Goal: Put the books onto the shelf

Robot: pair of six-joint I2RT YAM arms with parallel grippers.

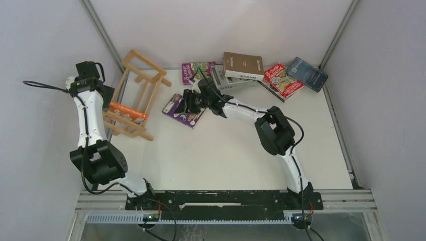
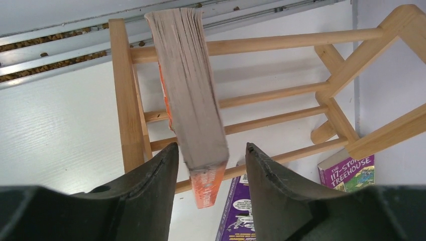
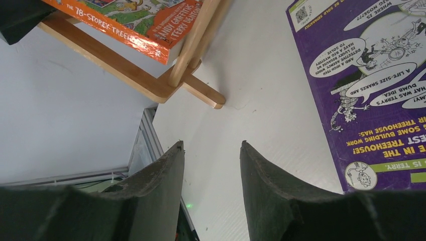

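Note:
An orange book (image 1: 126,112) rests in the wooden rack (image 1: 142,59) at the table's left, upright against its end frame with its page edge up in the left wrist view. My left gripper is open, its fingers (image 2: 163,173) apart on either side of the book's near end, with gaps beside it. A purple book (image 1: 193,118) lies flat on the table. Partly above it, my right gripper (image 1: 182,105) stands open; in the right wrist view only bare table shows between its fingers, with the purple book to the right.
At the back lie a magenta book (image 1: 197,70), a grey box-like book (image 1: 221,79) under a brown book (image 1: 243,63), a red book (image 1: 282,80) and a dark blue book (image 1: 307,74). The table's (image 1: 241,155) front and right are free.

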